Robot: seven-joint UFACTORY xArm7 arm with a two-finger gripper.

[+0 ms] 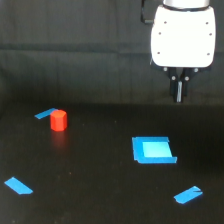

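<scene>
A small red block (pixel 58 120) rests on the dark table at the left of the camera view. To the right of the table's middle is a pale square with a blue tape border (pixel 139 148). High at the upper right, above and beyond the square, hangs my gripper (pixel 179 98), well away from the block. It points downward under the white arm housing (pixel 183 38). Its fingers look like one narrow dark shape, closed together. Nothing is visible hanging from them.
Strips of blue tape mark the table: one piece (pixel 45 113) just behind the block, another (pixel 18 186) at the front left, and a third (pixel 188 195) at the front right. Between the block and the square the black surface is clear. A dark curtain (pixel 80 60) closes off the back.
</scene>
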